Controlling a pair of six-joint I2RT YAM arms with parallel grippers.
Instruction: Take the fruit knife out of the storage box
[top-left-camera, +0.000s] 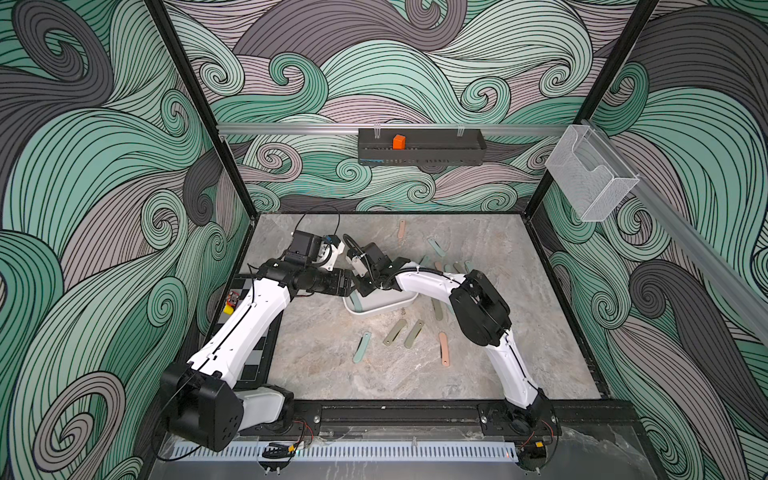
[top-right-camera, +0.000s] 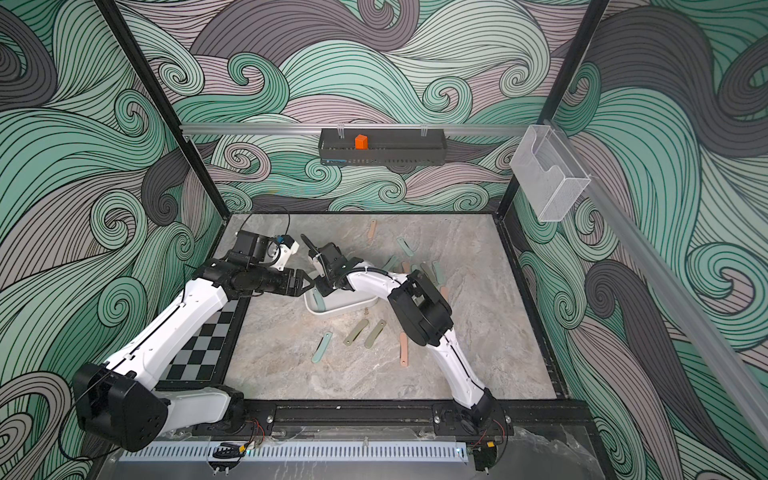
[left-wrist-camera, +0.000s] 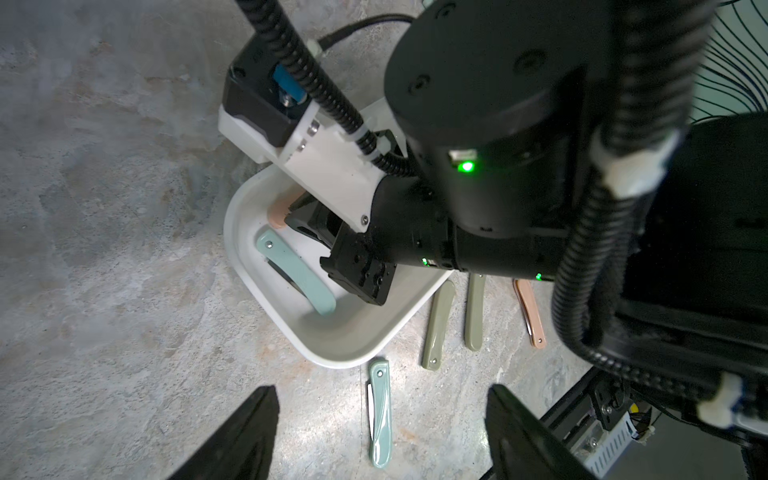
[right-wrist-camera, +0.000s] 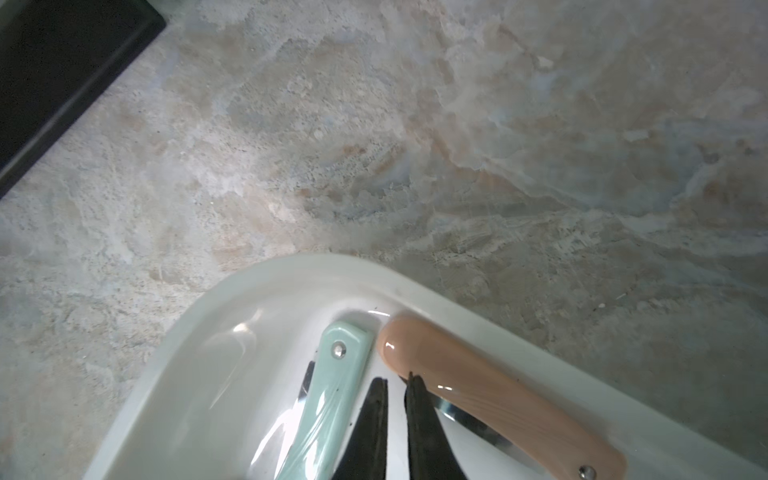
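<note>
A white storage box (left-wrist-camera: 236, 236) holds two folded fruit knives. In its corner in the right wrist view lie a mint-green knife (right-wrist-camera: 332, 392) and a pink knife (right-wrist-camera: 488, 384), the pink one along the side wall with its dark blade edge showing. My right gripper reaches into the box; its fingers are almost together, tips close beside the pink knife's inner edge, with only pale box floor visible in the narrow gap. My left gripper has its fingers wide apart, empty, at the box's left side in the top views.
More folded knives lie on the table: a teal one (left-wrist-camera: 381, 416), olive ones (top-left-camera: 394, 332) and a pink one (top-left-camera: 444, 349) in front of the box, several others behind the right arm. The two grippers are close together. Bare table stretches left of the box.
</note>
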